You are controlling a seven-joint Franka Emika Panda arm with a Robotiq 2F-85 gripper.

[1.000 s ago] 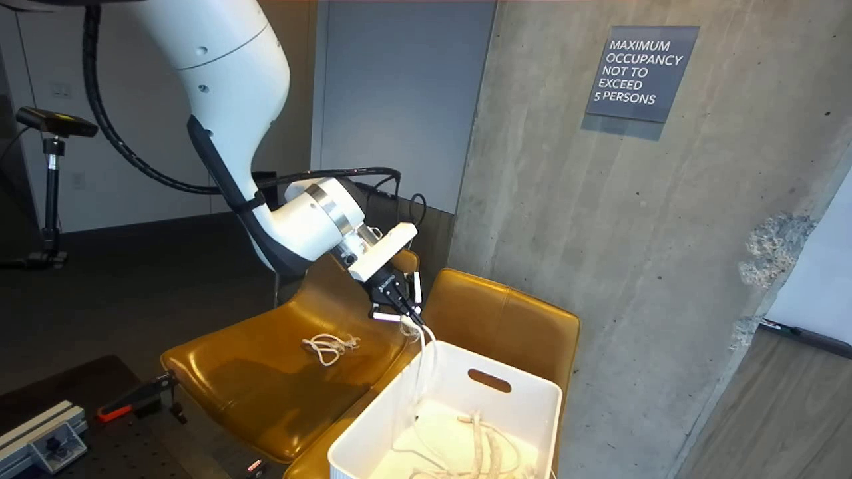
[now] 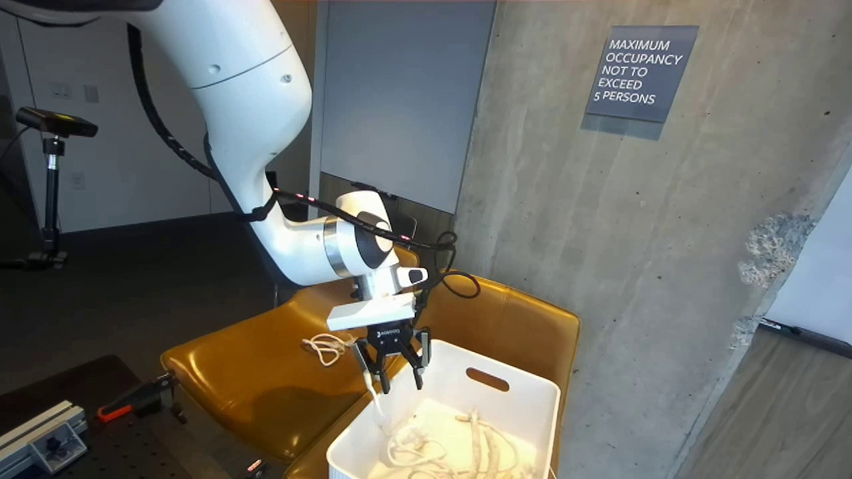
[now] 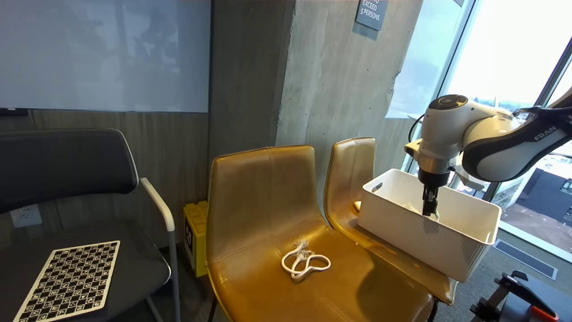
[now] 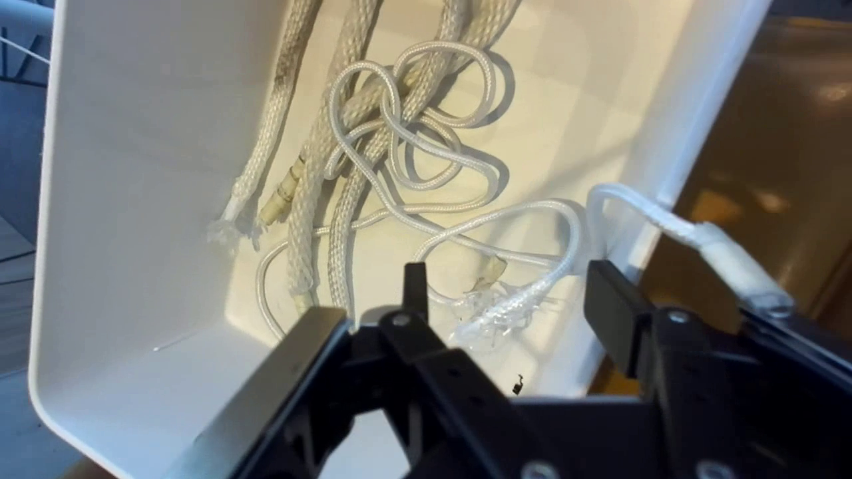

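Observation:
Above the white bin (image 2: 515, 379), my gripper (image 2: 401, 384) points downward with its fingers spread and no rope between them. In the wrist view, thin white rope (image 4: 471, 206) lies in loose loops on the bin floor. One taped rope end (image 4: 731, 263) rises past the bin's side wall, along the outer side of the right-hand finger; whether it clings to that finger I cannot tell. Thicker braided ropes (image 4: 351, 199) lie beside and under the loops. Another white rope bundle (image 3: 305, 260) rests on the tan chair seat outside the bin.
The bin sits on a second tan chair (image 3: 351, 161), whose backrest rises behind it. A concrete wall (image 2: 607, 263) stands beyond. At the lower left are a dark table (image 2: 136, 455) and a clamp (image 2: 132, 399). A dark chair holds a patterned board (image 3: 72, 279).
My gripper has swung from a slant to point down, turned and opened. The rope pinched in it has dropped into loops in the bin, with one end still up beside a finger.

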